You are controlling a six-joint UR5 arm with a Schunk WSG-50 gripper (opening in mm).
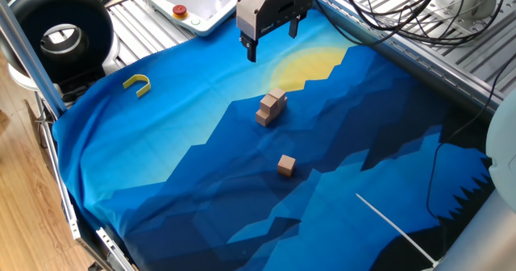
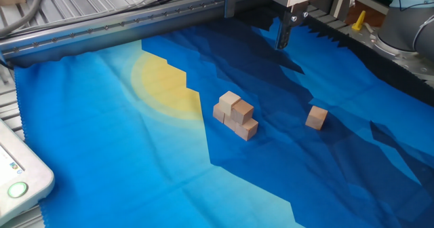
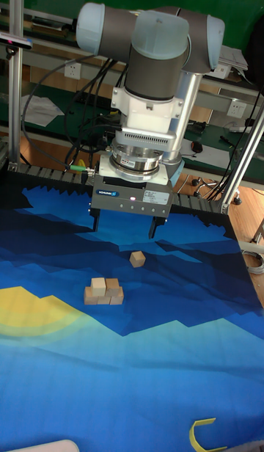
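Observation:
My gripper (image 1: 272,48) hangs above the cloth, its two fingers wide apart and nothing between them. Several wooden cubes form a small stack (image 3: 103,297): a row at the bottom with two cubes on top, one of them paler (image 2: 229,100). Apart from the stack, a single wooden cube (image 1: 286,165) lies alone on the dark blue part of the cloth. In the second exterior view this cube (image 2: 317,117) is to the right of the stack, and the gripper (image 2: 255,32) is higher up, touching neither.
A yellow hook-shaped piece (image 1: 138,85) lies near the cloth's edge. Beside the cloth is a tablet-like panel with a red button (image 1: 179,11). A thin white rod (image 1: 395,225) and a dark cable (image 1: 436,174) are near the arm's side. Much of the blue cloth (image 1: 161,134) is bare.

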